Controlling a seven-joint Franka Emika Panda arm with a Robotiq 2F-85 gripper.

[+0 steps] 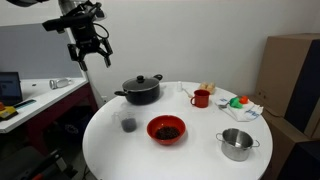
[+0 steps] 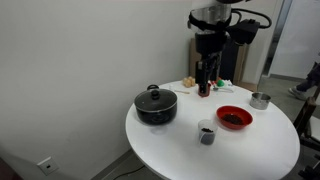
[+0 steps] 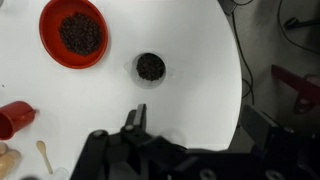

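Note:
High over the table's left side in exterior view 1, my gripper (image 1: 95,66) stands open, clear of every object. A clear cup (image 1: 128,121) with dark contents is on the white table below it. Beside the cup sits a red bowl (image 1: 166,131), also partly filled with something dark; the wrist view shows small dark bean-like pieces in both the bowl (image 3: 75,32) and the cup (image 3: 150,68). Dark gripper parts fill the lower part of that view, with no object seen held. Exterior view 2 has the arm above the cup (image 2: 207,131).
A lidded black pot (image 1: 142,90) stands at the back left. Farther right are a red mug (image 1: 201,98), a silver pot (image 1: 237,145) and a cloth (image 1: 243,112) with colourful items. Bare white tabletop (image 1: 200,160) lies at the front.

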